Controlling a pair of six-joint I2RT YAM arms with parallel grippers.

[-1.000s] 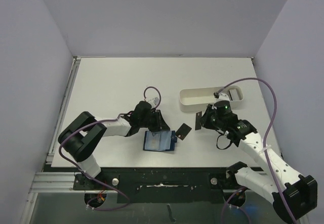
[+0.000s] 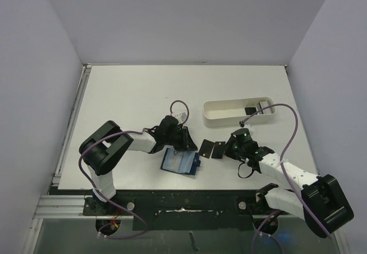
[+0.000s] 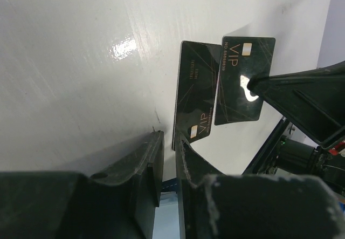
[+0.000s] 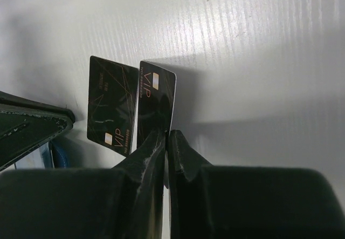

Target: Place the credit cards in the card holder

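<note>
Two black VIP cards are side by side on the table. The left card (image 3: 197, 90) lies with its lower left corner by the tips of my left gripper. Those fingers stand close together with a narrow gap; whether they pinch the card's corner cannot be made out. My right gripper is shut on the right card (image 4: 155, 101), at its right edge, and that card is slightly tilted with a shadow beside it. An open card holder with clear sleeves (image 2: 173, 161) and blue edges lies partly under the left arm.
A white tray (image 2: 223, 106) stands behind the cards, a dark card (image 2: 251, 110) and a pale object (image 2: 263, 106) at its right end. Bare table surrounds the front right and far left.
My right gripper has lowered the right card toward the table beside the left one. The left card has turned more upright. My left gripper has shifted slightly right and toward the front.
</note>
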